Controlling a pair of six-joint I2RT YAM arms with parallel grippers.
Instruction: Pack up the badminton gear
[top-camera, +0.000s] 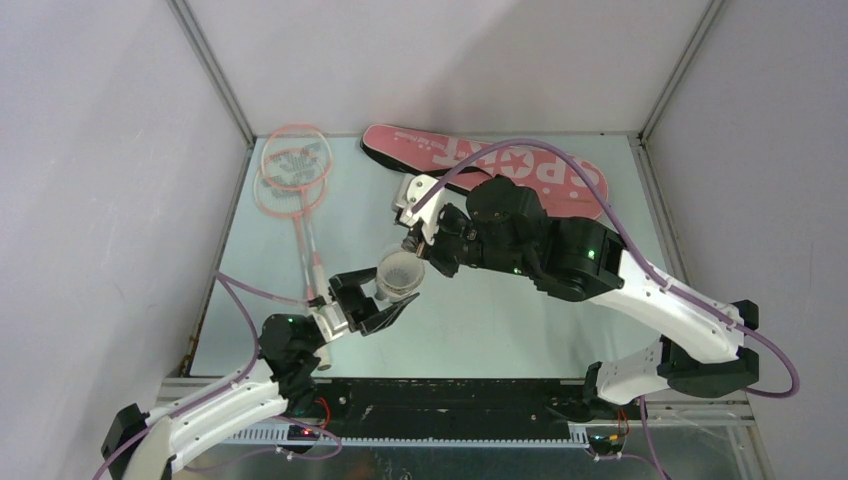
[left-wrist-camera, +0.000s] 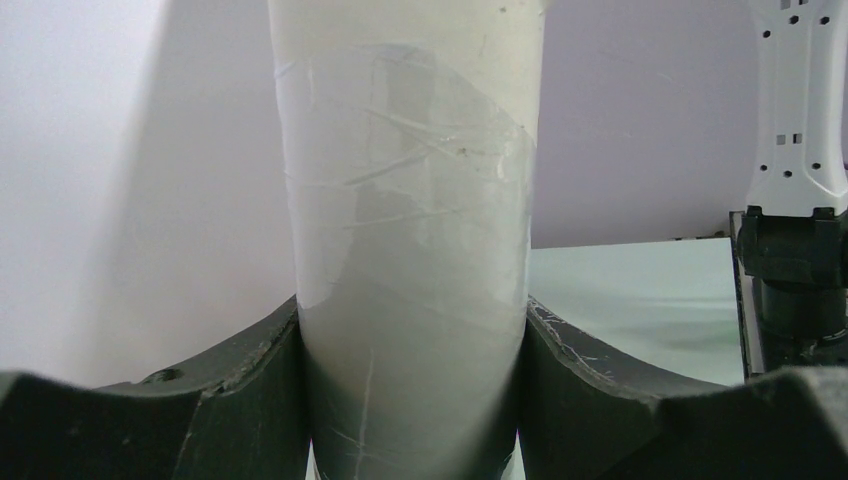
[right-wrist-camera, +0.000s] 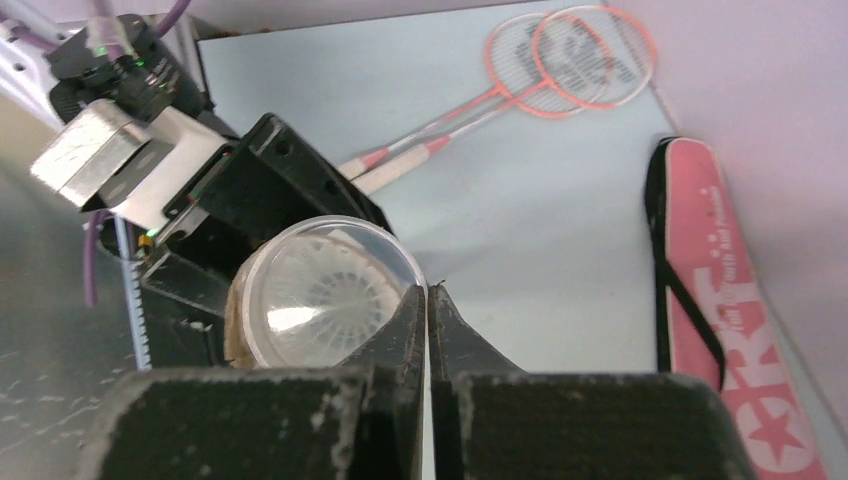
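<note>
A white translucent shuttlecock tube (top-camera: 399, 270) stands in my left gripper (top-camera: 382, 298), whose fingers are shut around it; in the left wrist view the tube (left-wrist-camera: 408, 220) fills the middle. In the right wrist view its clear round end (right-wrist-camera: 325, 290) lies just below my right gripper, which is shut on its rim. My right gripper (top-camera: 410, 243) hangs above and beside the tube in the top view. Two pink rackets (top-camera: 299, 185) lie at the left of the mat. A pink bag (top-camera: 560, 185) lies along the back.
The pale mat (top-camera: 470, 330) is clear at centre front. Walls close in the left, back and right sides. The right arm covers much of the middle right, partly hiding the bag.
</note>
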